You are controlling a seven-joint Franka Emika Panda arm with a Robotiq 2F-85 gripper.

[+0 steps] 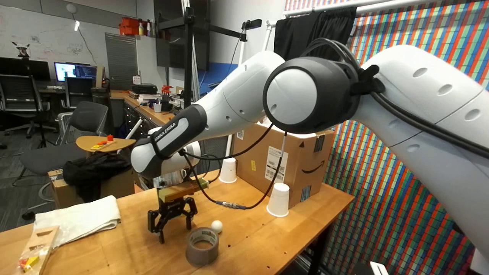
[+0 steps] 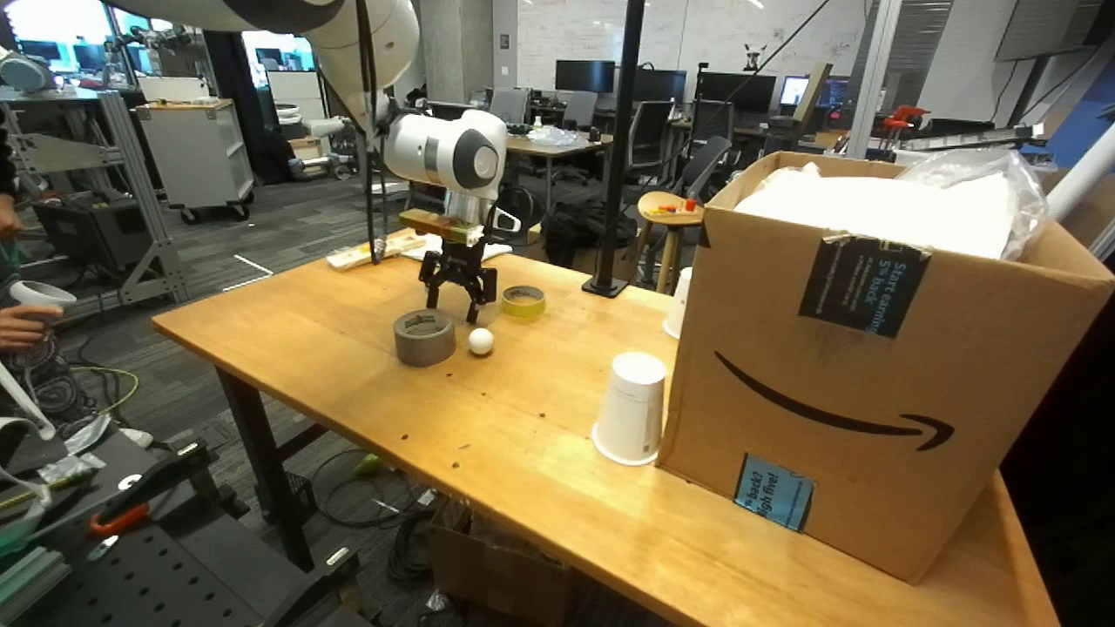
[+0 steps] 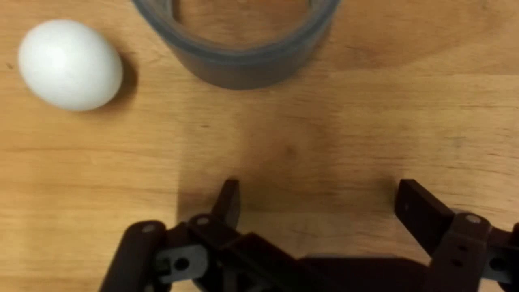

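Observation:
My gripper (image 1: 175,232) points down over the wooden table, its fingers apart and bare table between them in the wrist view. A white ball (image 3: 70,65) lies on the table ahead of the fingers, clear of both. Beside it, a grey tape roll (image 3: 238,68) rests flat, cut off by the upper edge of the wrist view. From the second exterior side, the ball (image 2: 481,341) sits just right of the grey roll (image 2: 424,339). A yellow tape roll (image 2: 523,302) lies right of the gripper (image 2: 451,313); the first exterior view hides it.
Two upturned white cups (image 1: 278,199) (image 1: 227,170) stand by a large cardboard box (image 1: 261,156). A white cloth (image 1: 87,220) and a wooden tray (image 1: 41,247) occupy the table's other end. Bare tabletop stretches between the ball and the near cup.

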